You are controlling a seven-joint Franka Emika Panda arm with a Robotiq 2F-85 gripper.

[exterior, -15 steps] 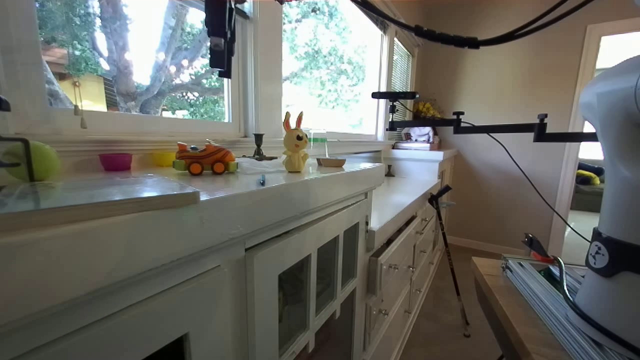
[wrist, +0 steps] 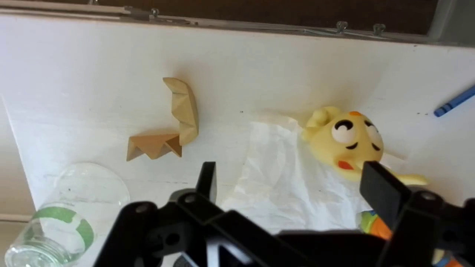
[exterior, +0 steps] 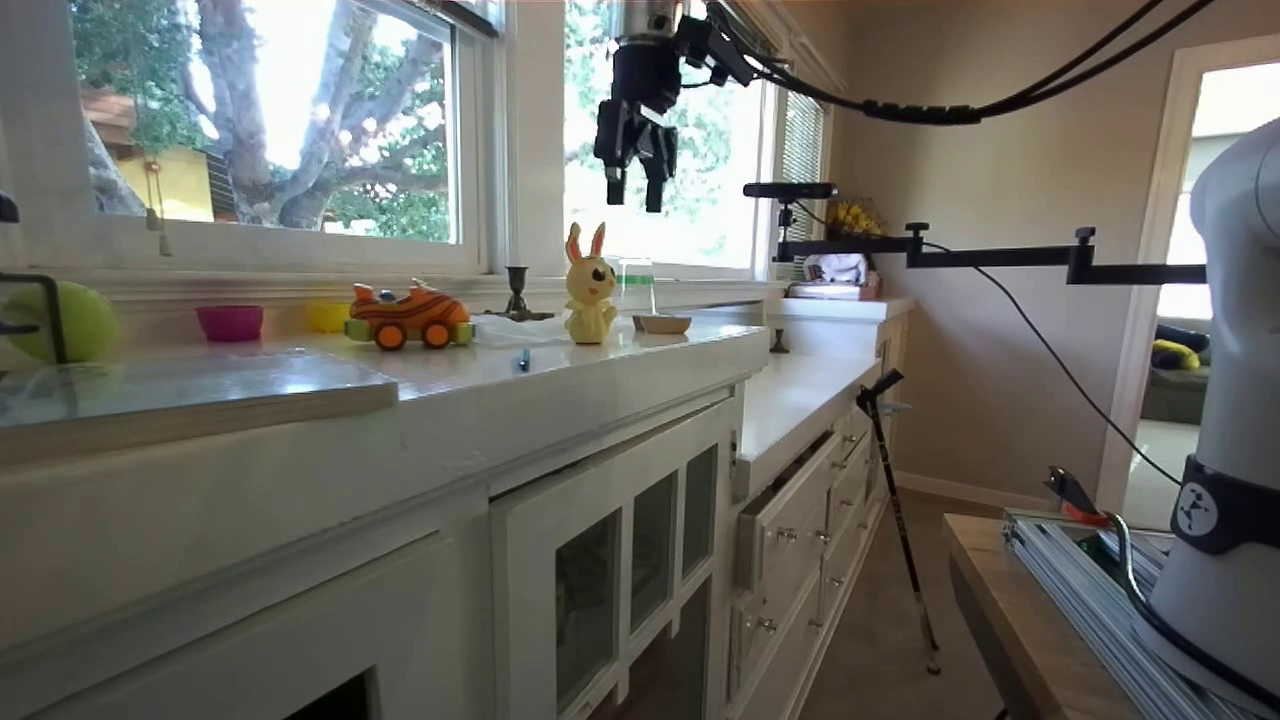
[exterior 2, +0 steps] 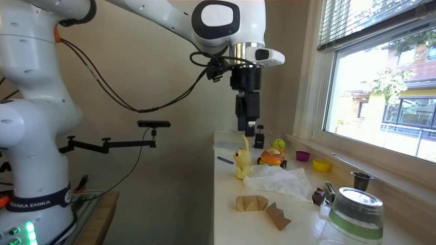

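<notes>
High over the counter hangs my gripper (exterior: 635,204), open and pointing down, with no object between its fingers. In the wrist view its two finger pads (wrist: 206,184) stand wide apart, above a crumpled white paper (wrist: 285,173). Below and toward the right finger is a yellow rabbit figure (wrist: 343,138), upright on the counter in exterior view 1 and not touched. Two folded tan paper pieces, one of them a long boat-like shape (wrist: 184,111), lie left of the paper. An orange toy car (exterior: 408,320) stands beyond the rabbit, partly hidden by my right finger in the wrist view.
A clear glass with a green band (exterior 2: 355,220) stands upside down at the window side, near a dark metal holder (exterior 2: 361,179). Purple cup (exterior 2: 302,155), yellow cup (exterior 2: 322,165) and blue crayon (exterior 2: 225,160) are farther along. The counter's front strip is mostly clear.
In exterior view 1 my gripper has moved right, from above the toy car to above the rabbit, and turned so both fingers show. The objects on the counter stay put.
</notes>
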